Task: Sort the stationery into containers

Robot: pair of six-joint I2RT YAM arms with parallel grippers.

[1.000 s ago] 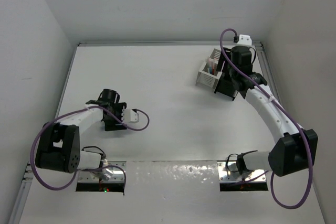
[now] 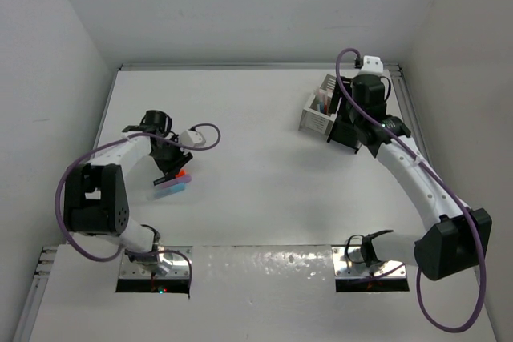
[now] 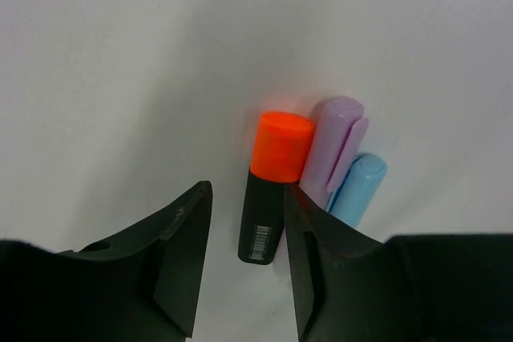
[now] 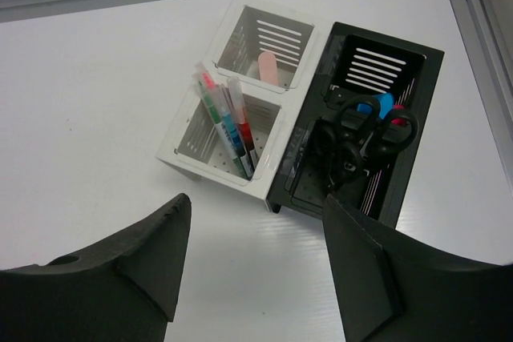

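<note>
An orange-capped black marker, a lilac marker and a light-blue marker lie side by side on the left of the table. My left gripper is over the black marker, fingertips apart in view on either side of it; whether they grip it is unclear. My right gripper stands open above the containers: a white two-compartment one with several pens and a pink item, and a black one holding black scissors and small blue and red items.
The middle of the table is clear. Walls and rails border the table at the back and sides, close behind and right of the containers.
My left gripper has moved back and slightly left, toward the rear of the table, uncovering more of the markers in the top view. The right arm has shifted only slightly.
</note>
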